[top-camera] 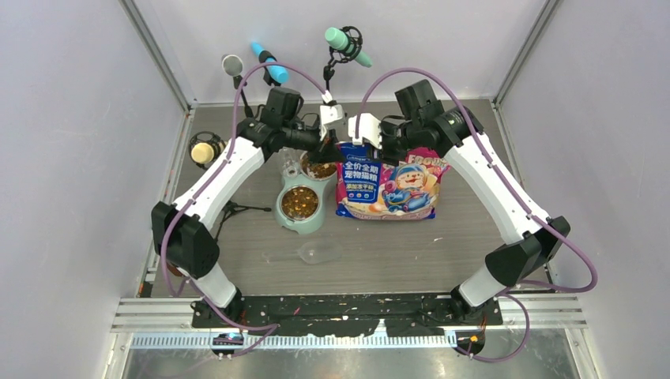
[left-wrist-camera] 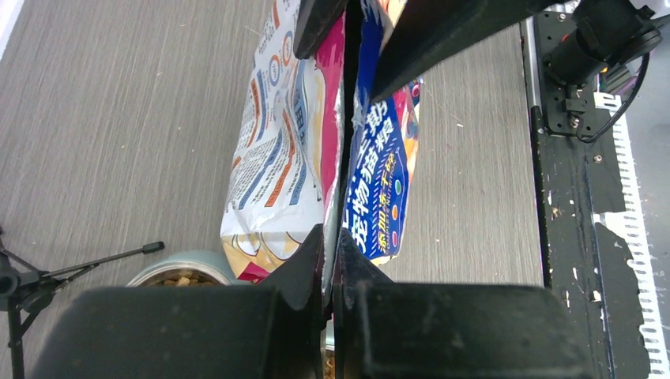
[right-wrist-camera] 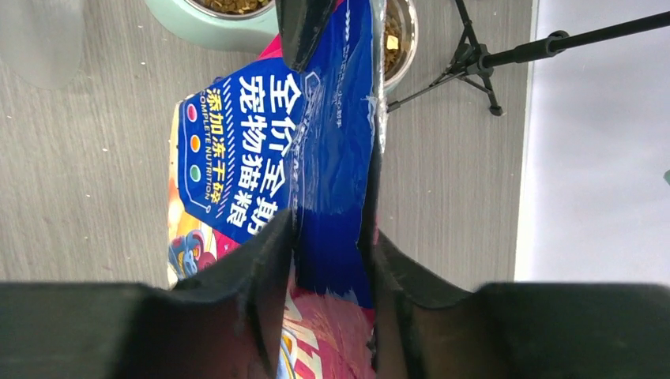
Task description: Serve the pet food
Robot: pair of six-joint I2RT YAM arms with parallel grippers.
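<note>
The pet food bag (top-camera: 393,192), blue and pink with a cartoon figure, stands right of the pale green double bowl (top-camera: 317,223). Both bowls hold brown food. In the left wrist view my left gripper is shut on one end of the bag's top edge. My right gripper is part open, its fingers on either side of the top edge farther along; the blue front panel lies between them. Those right fingers (left-wrist-camera: 438,39) also show in the left wrist view, straddling the narrow mouth of the bag. Inside the bag is hidden.
A clear scoop (top-camera: 318,252) lies on the table in front of the bowls. A small black tripod (top-camera: 231,209) stands left of them. Behind are stands with a blue tube (top-camera: 276,71) and a green one (top-camera: 337,39). The front right table is free.
</note>
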